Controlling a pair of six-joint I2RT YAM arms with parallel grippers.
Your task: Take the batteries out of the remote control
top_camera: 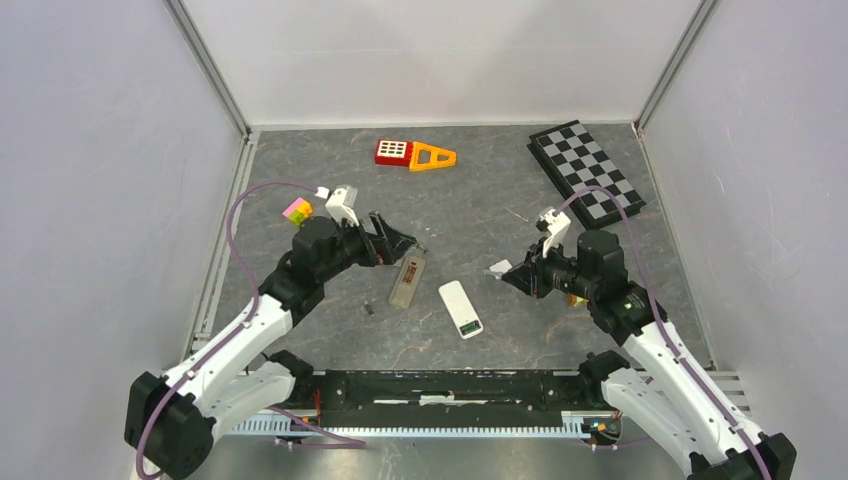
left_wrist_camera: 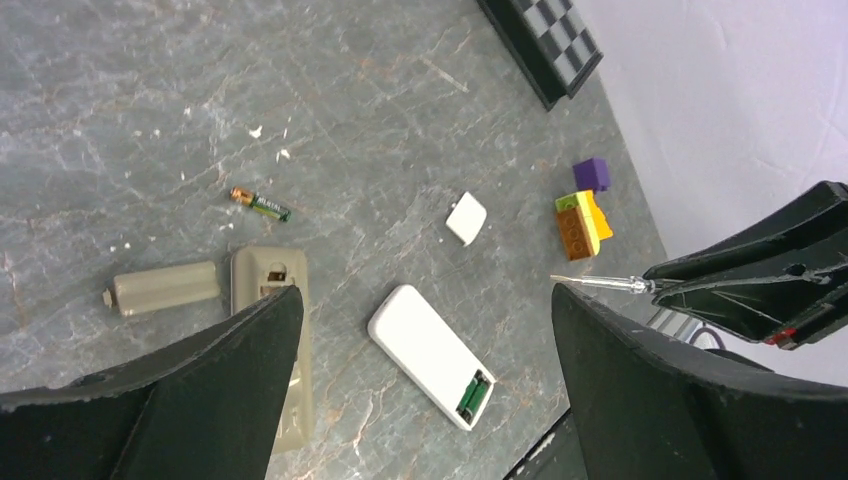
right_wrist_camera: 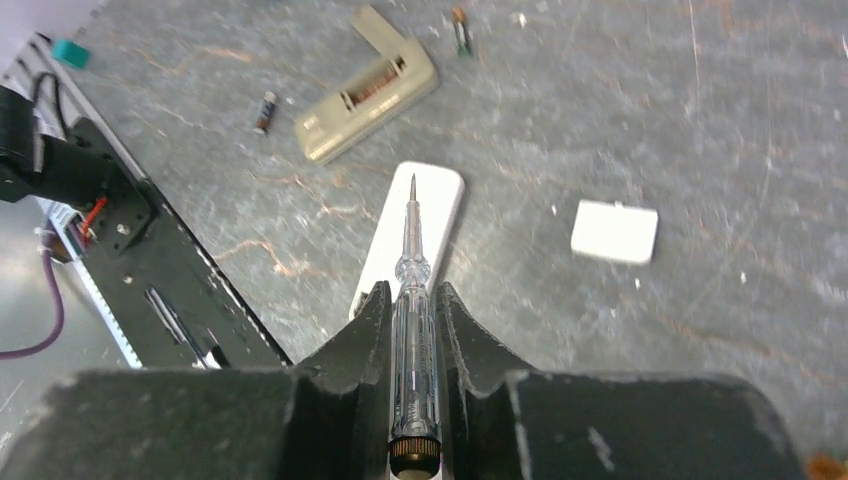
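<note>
My right gripper is shut on a clear screwdriver [right_wrist_camera: 413, 250], its thin tip pointing away from the fingers. In the left wrist view my left gripper stands open and empty above the table. Below lies a white remote [left_wrist_camera: 420, 345], with green batteries [left_wrist_camera: 473, 396] in the open compartment at its near end. A beige remote [right_wrist_camera: 370, 95] has an open slot with no battery [right_wrist_camera: 378, 84] inside. Its loose cover [left_wrist_camera: 165, 288] lies by its far end. Two batteries lie loose: one green and copper [left_wrist_camera: 260, 203], one dark [right_wrist_camera: 266, 112].
A white cover [right_wrist_camera: 614, 231] lies apart from the remotes. The checkered board [top_camera: 588, 172] is at the back right, a red and yellow toy [top_camera: 415, 154] at the back. Coloured blocks [left_wrist_camera: 583, 215] sit on the right and others [top_camera: 298, 210] on the left. The middle back holds the red and yellow toy.
</note>
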